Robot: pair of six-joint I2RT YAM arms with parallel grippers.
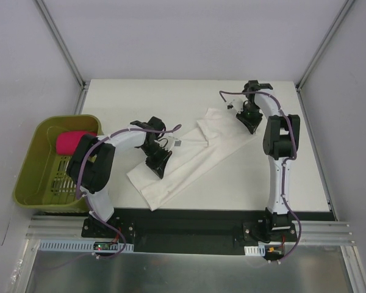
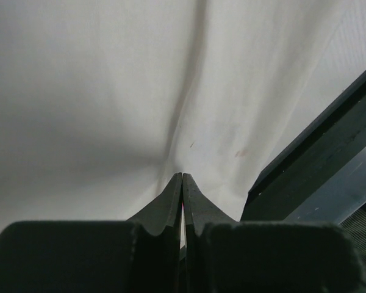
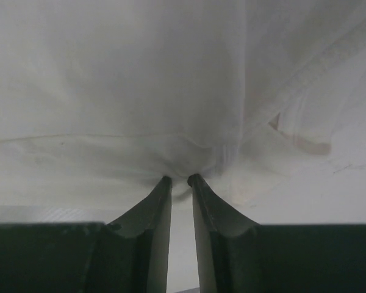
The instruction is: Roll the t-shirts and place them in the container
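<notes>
A white T-shirt (image 1: pixel 195 162), folded into a long strip, lies diagonally on the white table. My left gripper (image 1: pixel 161 168) is down over its lower-left end; in the left wrist view its fingertips (image 2: pixel 174 195) are shut together on or just above the cloth, nothing visible between them. My right gripper (image 1: pixel 247 122) is at the upper-right end. In the right wrist view the right gripper is part open, its tips at the cloth beside a crease, with a little fabric showing in the narrow gap.
A green basket (image 1: pixel 30 183) holding a rolled red cloth (image 1: pixel 67 141) stands at the left, partly behind my left arm. The table is bare behind the shirt and at its front right. A dark edge (image 1: pixel 183 217) runs along the table's front.
</notes>
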